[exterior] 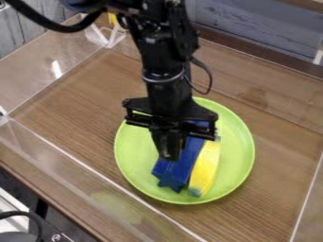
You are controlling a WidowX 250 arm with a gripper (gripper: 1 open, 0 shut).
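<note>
A green plate (235,142) lies on the wooden table. On it are a blue object (173,170) and, just to its right, a yellow object (203,175) with a pale top end. My black gripper (169,142) is over the plate at the upper left end of the blue object, partly hiding it. Its fingers look close together, and I see nothing clearly held between them.
The wooden table (76,113) is clear left and right of the plate. A pale wooden wall stands behind, and clear edging runs along the table's left and front sides.
</note>
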